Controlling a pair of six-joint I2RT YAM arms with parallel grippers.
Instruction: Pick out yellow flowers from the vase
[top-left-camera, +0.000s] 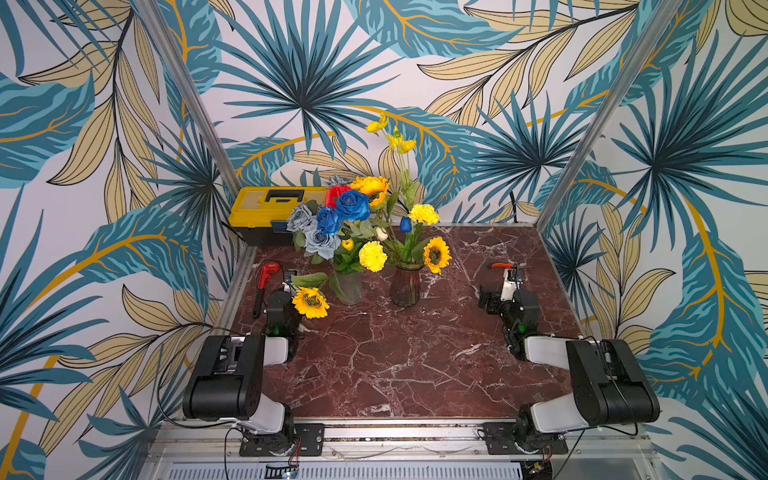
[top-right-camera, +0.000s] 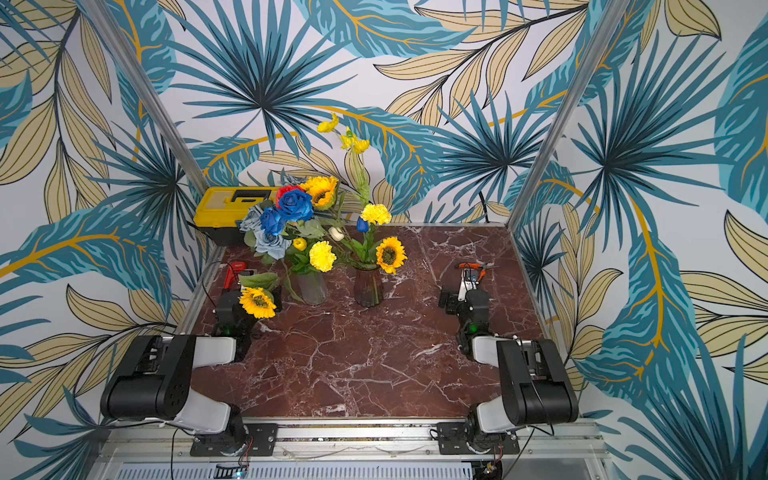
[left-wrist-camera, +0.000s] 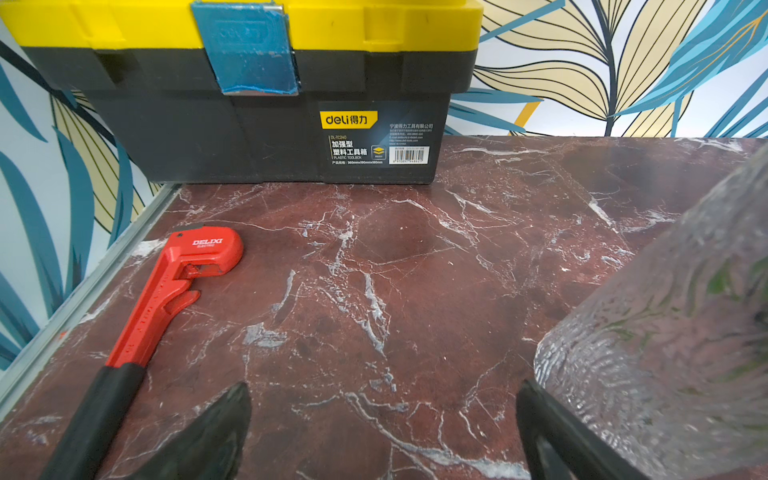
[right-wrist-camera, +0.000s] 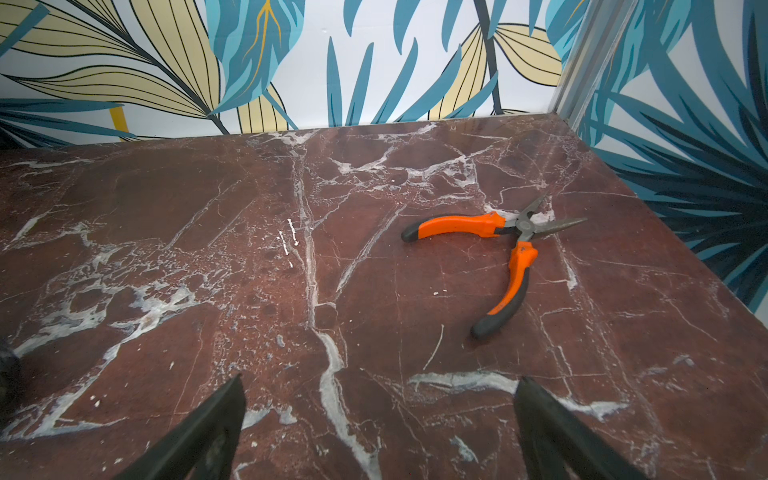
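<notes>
Two vases stand side by side on the marbled table: a clear textured vase (top-left-camera: 349, 289) on the left and a darker brownish one (top-left-camera: 405, 286) on the right. Yellow blooms show in both: a sunflower (top-left-camera: 310, 303) droops low at the left, a yellow carnation (top-left-camera: 373, 256) hangs in front, and another sunflower (top-right-camera: 390, 254) leans right from the brownish vase. Tall yellow flowers (top-left-camera: 397, 144) rise at the back. My left gripper is open and empty, the clear vase at its right. Well to the right of both vases, my right gripper stands open over bare table.
Blue roses (top-left-camera: 352, 205), grey-blue roses and a red one crowd the clear vase. Behind sits a yellow-black toolbox (left-wrist-camera: 264, 128). A red wrench (left-wrist-camera: 172, 280) lies at the left edge, orange pliers (right-wrist-camera: 512, 240) at the right. The table's front middle is clear.
</notes>
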